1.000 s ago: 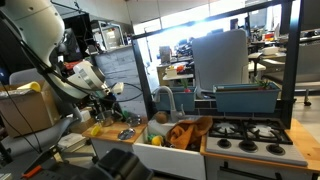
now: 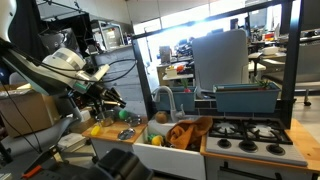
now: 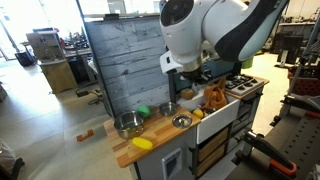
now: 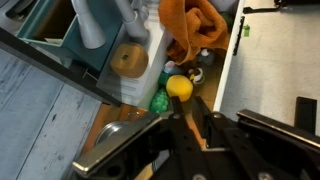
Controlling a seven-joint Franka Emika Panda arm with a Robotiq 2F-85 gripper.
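Observation:
My gripper is shut, with a narrow orange object (image 4: 197,120) showing between its dark fingers in the wrist view; most of that object is hidden. The gripper hangs over the counter near the left end of the sink. Inside the white sink (image 2: 195,160) lie a yellow round thing (image 4: 179,87), a green bumpy thing (image 4: 160,101) and an orange towel (image 4: 190,28). A brown round block (image 4: 129,60) rests on the ledge by the faucet (image 2: 170,98).
On the wooden counter are a steel pot (image 3: 128,124), a shallow metal dish (image 3: 181,121), a yellow item (image 3: 142,143) and a green item (image 3: 144,110). A gas stove (image 2: 250,133) stands right of the sink. The blue-green basket (image 2: 247,101) sits behind.
Over the last second the arm has folded back and up, bringing the gripper higher above the counter. The counter and sink items look unmoved.

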